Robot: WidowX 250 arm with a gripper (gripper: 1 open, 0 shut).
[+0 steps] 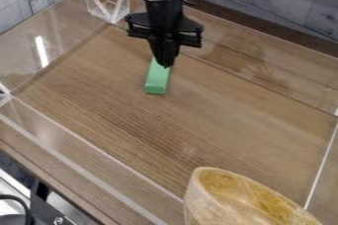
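Note:
My black gripper (165,41) hangs over the upper middle of the wooden table (224,120), pointing down. Just below it a green block (157,80) lies flat on the table, its upper end close to or partly behind the fingertips. Whether the fingers are open or shut, or touch the block, I cannot tell.
A large yellow bowl-like object (238,199) is at the bottom right. Clear plastic pieces stand along the left and back-left edges. A grey wall runs behind the table. The table's middle and right are otherwise clear.

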